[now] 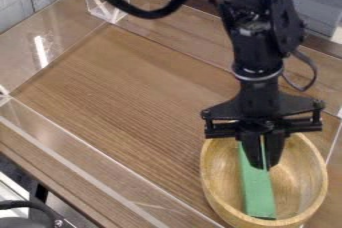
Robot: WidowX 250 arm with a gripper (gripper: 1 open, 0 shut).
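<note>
My gripper [267,142] hangs over the upper part of a light wooden bowl [223,187] at the lower right, its fingers pointing down into it. A flat green piece [257,192] lies inside the bowl, below and partly behind the fingers. Whether the fingers are apart or closed is hard to make out, and I see nothing clearly held between them.
The wooden table [120,92] is bare to the left and centre. A clear plastic holder [104,2] stands at the back left, and dark cables lie at the bottom left.
</note>
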